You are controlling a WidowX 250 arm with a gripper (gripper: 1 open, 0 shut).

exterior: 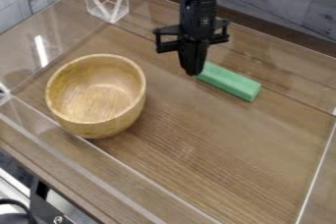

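Observation:
The black arm reaches down from the top centre, and its gripper (194, 69) is at the left end of a green block (229, 84) lying on the wooden table. The fingertips appear shut, with nothing visible between them; whether they touch the block is hard to tell. A large wooden bowl (94, 116) stands on the left part of the table.
A clear plastic holder (110, 2) sits at the back left. The table (210, 169) is bare across the front and right. Its left edge runs beside the bowl, with dark space beyond.

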